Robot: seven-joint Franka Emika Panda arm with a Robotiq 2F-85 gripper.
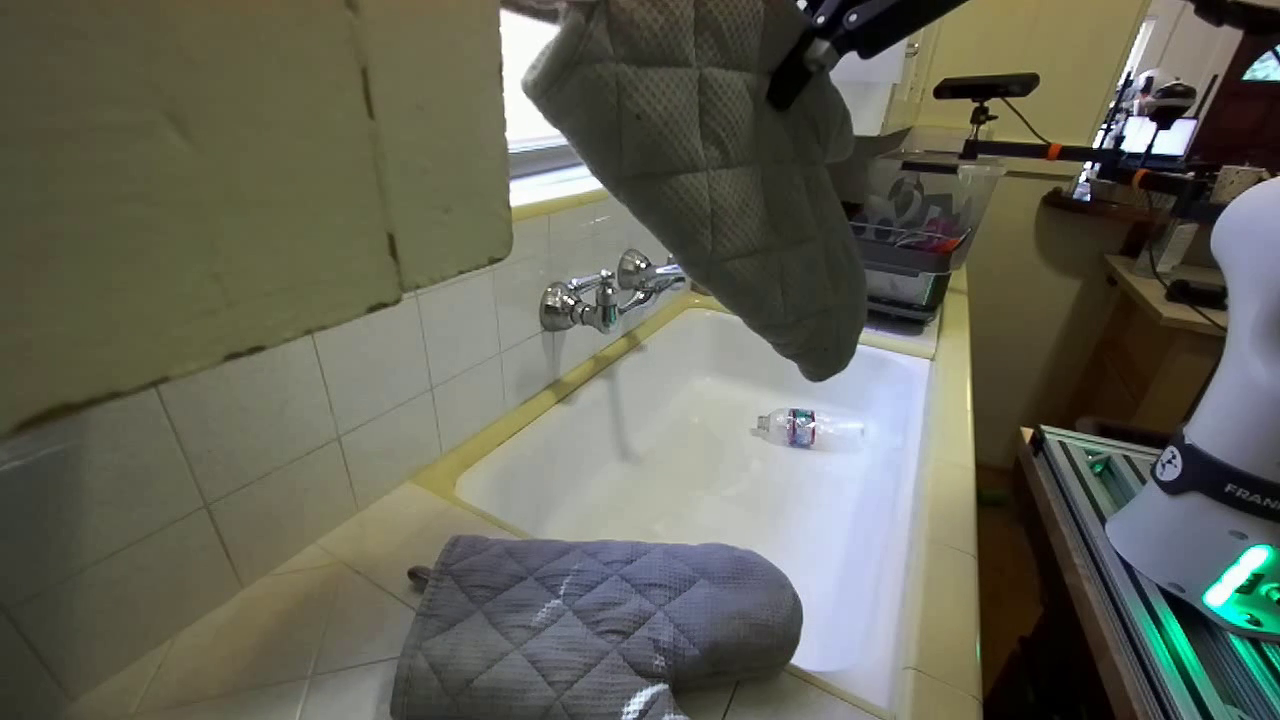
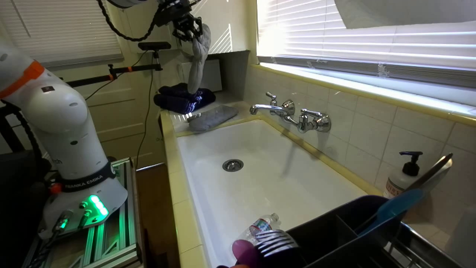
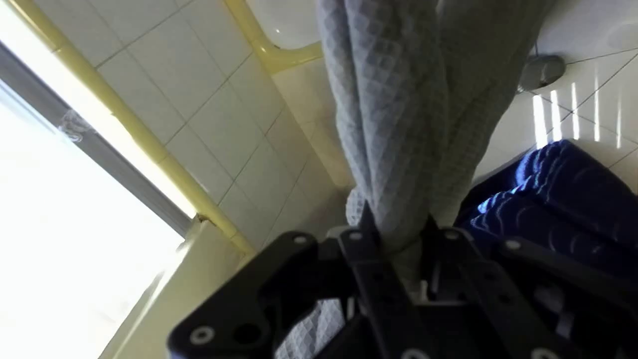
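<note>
A grey quilted oven mitt (image 1: 732, 180) hangs in the air in exterior view 1, pinched by my gripper (image 1: 798, 66), which is mostly cut off at the top edge. Exterior view 2 shows the gripper (image 2: 196, 35) shut on the hanging mitt (image 2: 197, 62), above the counter at the sink's far end. From the wrist, folds of the mitt (image 3: 400, 119) fill the space between the fingers. A second grey mitt (image 1: 588, 624) lies flat on the tiled counter, apart from the hanging one.
Dark blue cloth (image 2: 180, 98) lies on the counter beside the second mitt. The white sink (image 1: 648, 468) holds a clear plastic bottle (image 1: 810, 428). Chrome taps (image 2: 290, 114) jut from the tiled wall. A black utensil rack (image 2: 339, 223) stands at the opposite end.
</note>
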